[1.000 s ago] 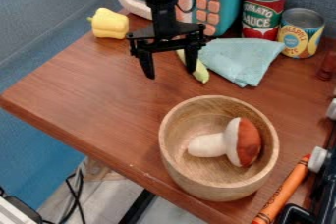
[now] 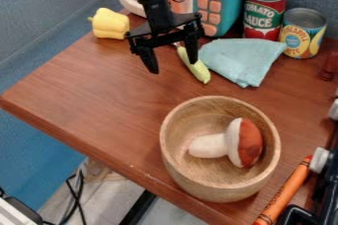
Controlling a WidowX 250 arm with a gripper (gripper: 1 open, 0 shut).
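Note:
My black gripper (image 2: 172, 61) hangs above the back middle of the table, open, its two fingers apart. A pale yellow-green long item (image 2: 197, 69), like a corn cob or banana, lies on the table behind the right finger, partly hidden by it. A yellow pepper-like toy (image 2: 109, 23) lies at the back left. A wooden bowl (image 2: 185, 175) at the front right holds a toy mushroom (image 2: 240, 142) with a red-brown cap and white stem.
A teal cloth (image 2: 244, 61), a tomato sauce can (image 2: 263, 12), another can (image 2: 302, 34) and a toy microwave (image 2: 224, 2) crowd the back. An orange crayon (image 2: 284, 194) lies at the front right. The table's left half (image 2: 93, 96) is otherwise clear.
The gripper has shifted slightly over the last second, rising and moving a little to the left. The objects on the table look unchanged.

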